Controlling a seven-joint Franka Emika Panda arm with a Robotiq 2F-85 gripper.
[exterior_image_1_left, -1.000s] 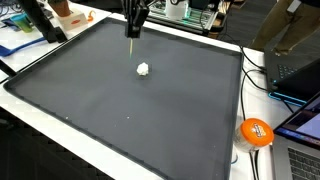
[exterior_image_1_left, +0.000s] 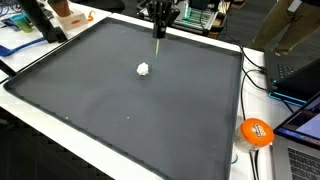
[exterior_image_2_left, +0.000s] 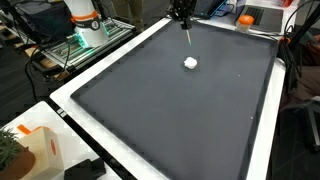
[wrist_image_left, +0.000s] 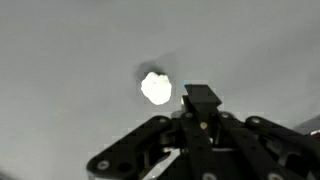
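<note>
A small white crumpled wad (exterior_image_1_left: 142, 69) lies on the dark grey board. It also shows in exterior view 2 as a white lump (exterior_image_2_left: 190, 63) and in the wrist view as a bright blob (wrist_image_left: 156, 88), left of the fingers. My gripper (exterior_image_1_left: 159, 37) is shut on a thin, pale stick (exterior_image_1_left: 157, 47) that points downward. In exterior view 2 the stick (exterior_image_2_left: 189, 37) hangs above the board, beyond the wad and apart from it. The wrist view shows the closed black gripper nearly end-on, hiding most of the stick.
The grey board (exterior_image_1_left: 120, 105) is otherwise bare, with wide free room around the wad. An orange-topped container (exterior_image_1_left: 254, 133) stands beyond its right side. Cables and a dark laptop-like device (exterior_image_1_left: 295, 80) lie farther right.
In exterior view 1 my gripper and the stick have moved rightward, from left of the wad to its far right side. The wad has stayed in place.
</note>
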